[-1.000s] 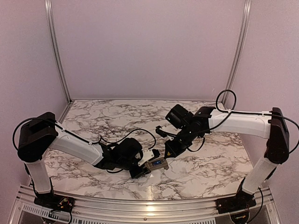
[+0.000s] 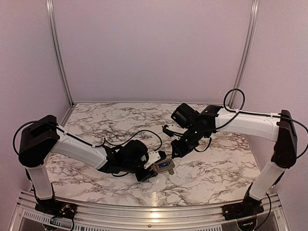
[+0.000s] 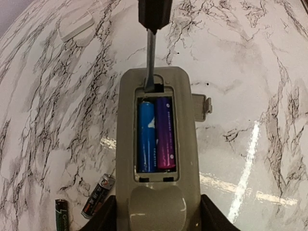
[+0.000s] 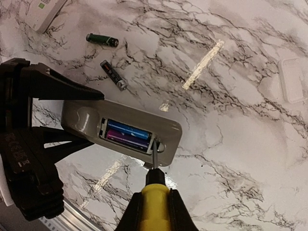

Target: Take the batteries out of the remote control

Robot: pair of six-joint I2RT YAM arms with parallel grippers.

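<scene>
A grey-beige remote [image 3: 129, 144] is clamped in my left gripper, its battery cover off and lying on the table, partly under the remote. Its compartment holds a blue battery [image 3: 147, 135] and a purple battery [image 3: 165, 132] side by side. My right gripper is shut on a screwdriver with a yellow handle [image 4: 155, 202] and black collar; the metal tip rests at the end of the compartment, by the battery ends. In the top view both grippers [image 2: 156, 171] meet over the front middle of the table.
Two loose batteries, a green one [image 4: 102, 39] and a dark one [image 4: 113, 74], lie on the marble table beside the remote. A white object [image 4: 43, 14] and a clear plastic piece [image 4: 291, 79] lie farther off. The table's metal front rail runs nearby.
The right arm has risen slightly and shifted a little right. The left gripper with the remote has moved slightly toward the right too.
</scene>
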